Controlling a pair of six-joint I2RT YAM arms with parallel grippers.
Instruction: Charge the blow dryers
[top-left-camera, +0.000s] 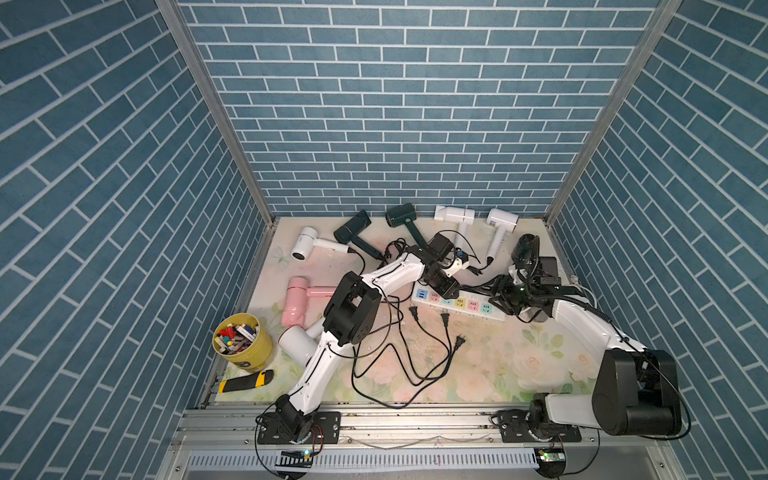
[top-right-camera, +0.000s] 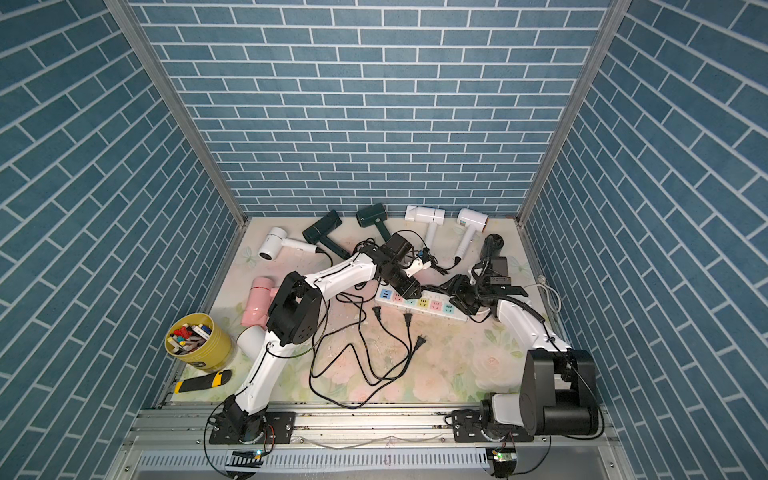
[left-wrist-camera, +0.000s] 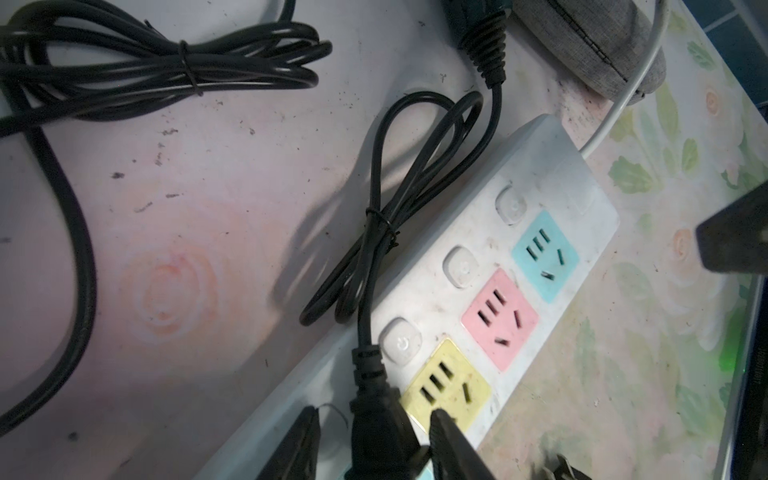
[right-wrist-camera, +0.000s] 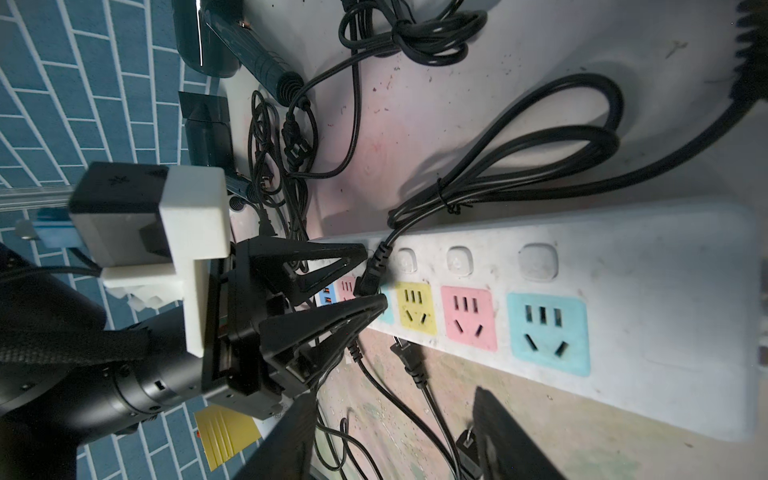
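Note:
A white power strip (top-left-camera: 461, 308) with coloured sockets lies across the middle right. My left gripper is over it near the yellow socket (left-wrist-camera: 445, 384), fingers apart on either side of a black plug (left-wrist-camera: 382, 424); contact is unclear. Its cord runs in a bundle (right-wrist-camera: 512, 160) behind the strip. My right gripper hangs open at the strip's right part, with nothing clearly between its fingers. More plugs (right-wrist-camera: 412, 360) lie loose in front of the strip. Pink (top-left-camera: 294, 300), white and dark green (top-left-camera: 400, 214) blow dryers lie around the back and left.
A yellow bucket of markers (top-left-camera: 242, 348) and a black-and-yellow tool (top-left-camera: 245, 380) sit at the front left. A grey object (left-wrist-camera: 588, 48) lies beyond the strip's right end. Cords crowd the centre; the front right of the table is clear.

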